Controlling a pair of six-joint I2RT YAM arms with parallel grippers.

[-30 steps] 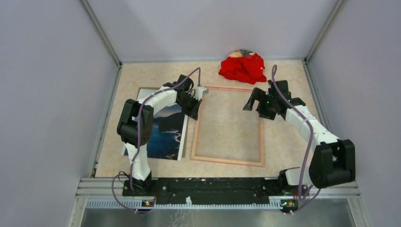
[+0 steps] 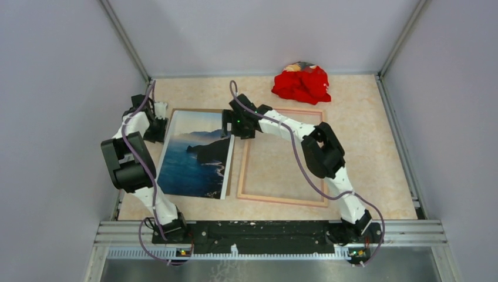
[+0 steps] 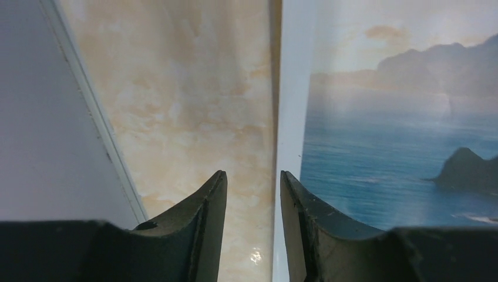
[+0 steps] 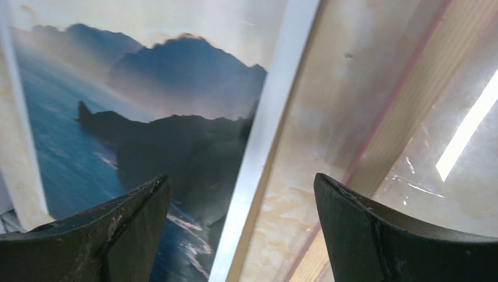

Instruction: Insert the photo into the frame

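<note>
The photo (image 2: 194,161), a white-bordered print of sea and dark cliffs, lies on a brown backing board (image 2: 229,188) on the left of the table. Right of it lies the light wooden frame (image 2: 282,201). My left gripper is part open above the photo's left border, nothing held; in its wrist view the white border (image 3: 293,88) passes by the right finger. Over the photo's right border hangs my right gripper, wide open and empty, the border running between its fingers. In the top view the right arm hides the photo's upper right corner.
A crumpled red cloth (image 2: 301,84) lies at the back, behind the frame. A clear sheet (image 2: 282,158) appears to span the frame's opening. Grey walls (image 2: 53,117) bound the table; its right side is free.
Both arms have swung left. The left gripper went from between photo and frame to the photo's left edge; the right one came from the frame's right side to the photo's right edge.
</note>
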